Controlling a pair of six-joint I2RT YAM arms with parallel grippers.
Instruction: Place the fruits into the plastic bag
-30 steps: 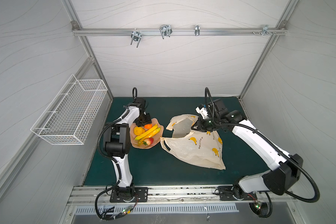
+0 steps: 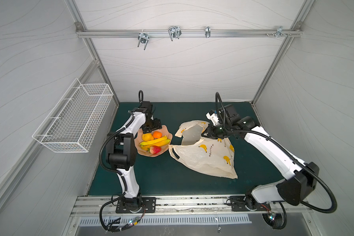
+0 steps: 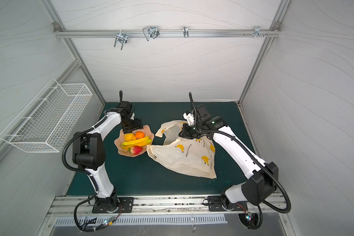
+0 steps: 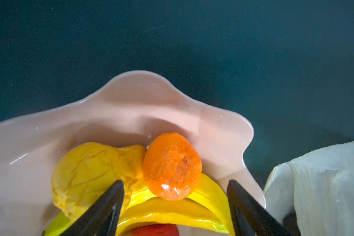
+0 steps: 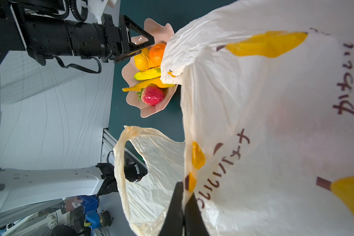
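A pink scalloped bowl (image 4: 145,90) holds an orange (image 4: 171,165), a wrinkled yellow fruit (image 4: 88,175), bananas (image 4: 165,210) and a red fruit (image 5: 152,95). Over the bowl's far side, my left gripper is open. In the left wrist view the orange shows between its spread fingers, with no grip on it. To the right lies the pale plastic bag (image 2: 200,157), printed with bananas, its mouth gaping toward the bowl. My right gripper is shut on the bag's rim, holding the thin plastic up. Something reddish shows faintly through the bag's wall.
A white wire basket (image 2: 76,118) hangs on the left wall. The bag's left handle loop lies close beside the bowl's right edge. Green table (image 2: 165,181) is bare in front of the bowl and behind the bag.
The bananas have turned to lie flatter across the bowl, and the fruits beside them shifted slightly. The bowl and left gripper moved a little. My right arm and the bag look unchanged.
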